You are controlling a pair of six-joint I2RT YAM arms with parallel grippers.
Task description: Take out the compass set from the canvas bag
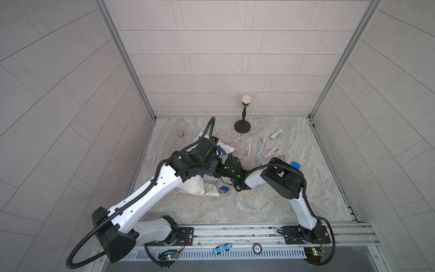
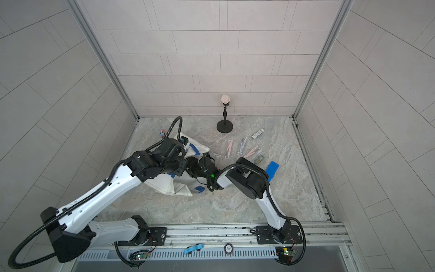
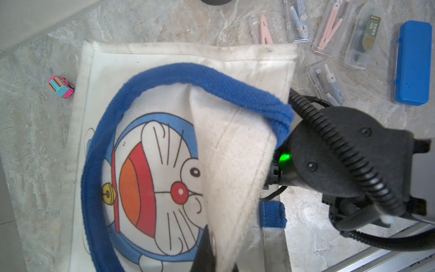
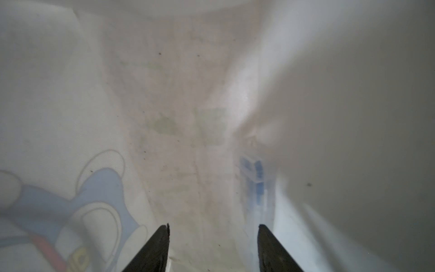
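The white canvas bag point(image 3: 99, 68) with a Doraemon print and blue handle lies under both arms. My left gripper, at the bottom of its wrist view, is shut on the bag's raised white fabric edge. My right gripper is inside the bag, part open, with nothing clearly held. Beyond its fingers a clear case with blue contents point(image 4: 256, 185), possibly the compass set, lies against the fabric, somewhat blurred. The top views mostly hide both fingertips behind the arms.
Clear stationery cases point(image 3: 330, 27) and a blue box point(image 3: 412, 63) lie right of the bag. A small colourful object point(image 3: 61, 87) lies left. A black stand point(image 1: 242, 125) is at the back. At the front, a small blue object and a small round dark one lie on the rail between the arm bases.
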